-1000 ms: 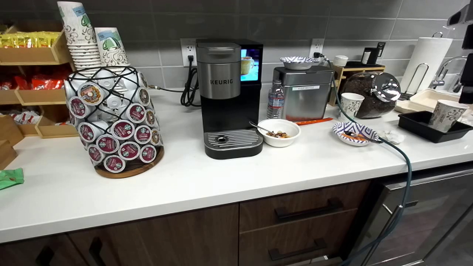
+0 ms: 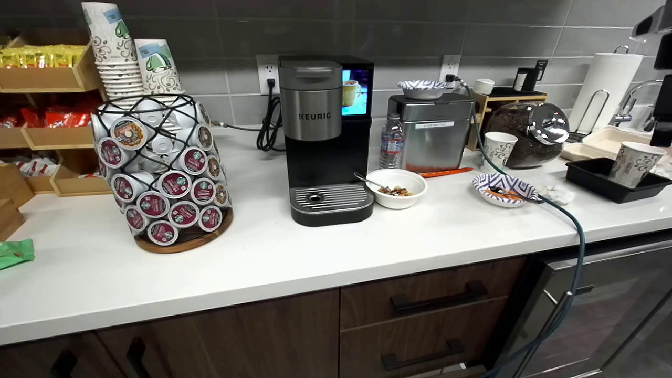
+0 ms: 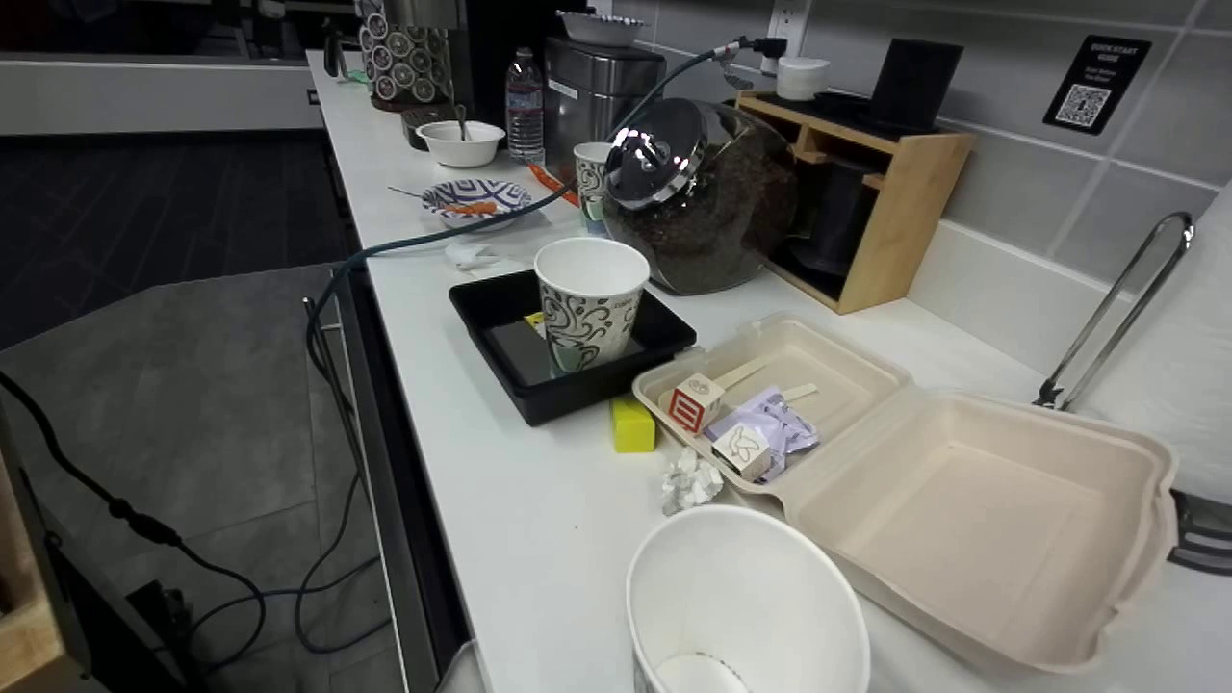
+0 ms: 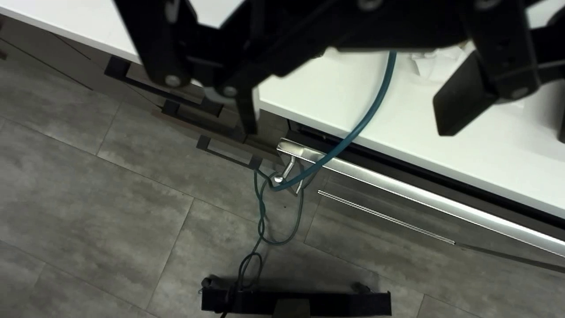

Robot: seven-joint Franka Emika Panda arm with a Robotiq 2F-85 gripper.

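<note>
In the wrist view, my gripper is open, its fingertips wide apart and nothing held between them. The counter edge and a teal cable [image 4: 369, 112] appear below the gap. Only dark parts of the arm [image 2: 662, 113] enter exterior view 1, at the right edge; exterior view 2 shows none of it. A patterned paper cup [image 3: 591, 302] stands in a black tray [image 3: 491, 323], and another paper cup [image 3: 748, 601] is close to that camera. An open takeout box [image 3: 982, 531] holds lettered blocks and a purple wrapper [image 3: 776, 425].
The teal cable crosses the counter and hangs over its front edge. A coffee maker [image 2: 312, 126], pod rack [image 2: 165, 176], white bowl [image 2: 398, 189], patterned bowl [image 2: 504, 190] and glass jar [image 2: 513, 135] occupy the counter. Bare counter [image 2: 302, 252] lies in front of the coffee maker.
At the right edge of exterior view 1, the arm has shifted very slightly. The counter objects are where they were.
</note>
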